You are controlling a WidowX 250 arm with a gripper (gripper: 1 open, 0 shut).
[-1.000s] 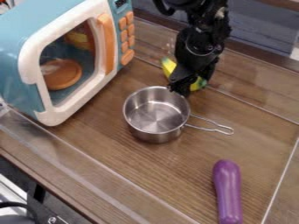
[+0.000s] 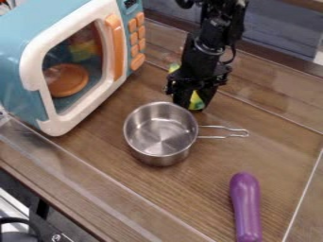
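The black gripper (image 2: 190, 93) reaches down from the top centre onto a yellow-green object (image 2: 195, 100), which it largely hides; it is shut on that object, just behind a steel saucepan (image 2: 159, 137). The saucepan stands on the wooden counter, its wire handle pointing right.
A toy microwave (image 2: 57, 66) in blue and white fills the upper left. A purple eggplant (image 2: 246, 206) lies at the lower right. The counter (image 2: 271, 142) is otherwise clear to the right; a back wall borders it behind.
The gripper and the yellow-green object have moved slightly left. The saucepan has also shifted a little to the left.
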